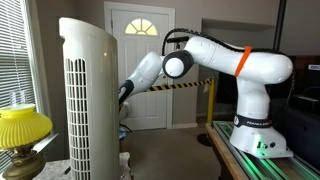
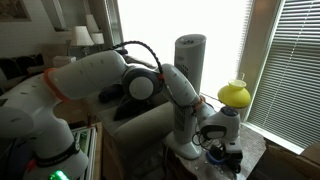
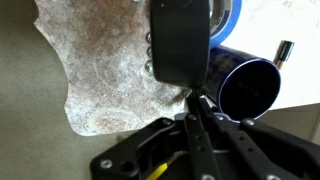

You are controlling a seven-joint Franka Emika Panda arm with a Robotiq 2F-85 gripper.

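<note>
In the wrist view my gripper is shut, its fingertips at the lower end of a dark, broad, flat object [image 3: 180, 42]. That object stretches upward from the fingers and seems to be held, though the contact is hard to see. Just right of the fingertips lies a dark blue mug [image 3: 250, 90], its opening facing the camera. Part of a round blue-rimmed item [image 3: 230, 22] shows behind the dark object. In exterior view 2 the hand is low over the table and its fingers cannot be made out clearly.
A battery [image 3: 284, 54] lies beyond the mug. The stone-patterned surface [image 3: 105, 95] is bare to the left. A tall pale tower [image 1: 88, 100] hides my hand in exterior view 1. A yellow lamp [image 2: 236, 95] stands near the hand.
</note>
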